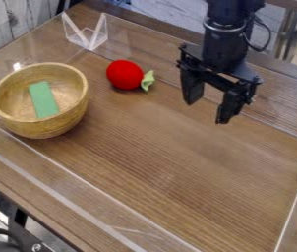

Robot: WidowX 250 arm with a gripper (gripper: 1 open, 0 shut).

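Observation:
The black arm and gripper (207, 93) hang over the upper right of the wooden table, apart from the other objects; the fingers are open. A red object (125, 73) with a small light green tip lies left of the gripper. A wooden bowl (62, 118) at the left holds a green block (39, 97).
A clear plastic-looking rack or holder (82, 30) stands at the back left. The wooden table (178, 187) is bare across the middle, front and right. Dark cables or parts lie at the bottom left corner.

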